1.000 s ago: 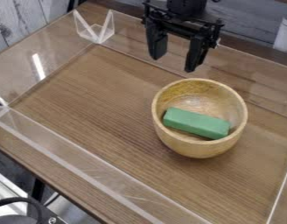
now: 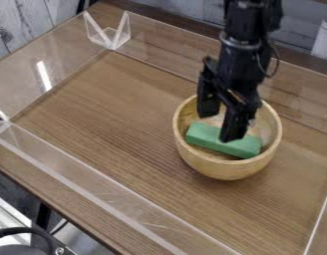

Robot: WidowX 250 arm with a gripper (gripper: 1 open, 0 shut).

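Observation:
A tan bowl (image 2: 223,166) sits on the wooden table right of centre, holding a green block (image 2: 226,143) that lies tilted inside it. My dark gripper (image 2: 219,122) hangs open over the bowl, its fingers pointing down at the green block and reaching inside the rim. Whether the fingertips touch the block I cannot tell.
The wooden table (image 2: 100,139) is clear to the left and in front. A clear angular object (image 2: 109,30) stands at the back left. Dark cabling lies at the bottom left, past the table's edge.
My gripper has come down and forward from above the back of the table into the bowl, over the green block. The bowl and block look unmoved.

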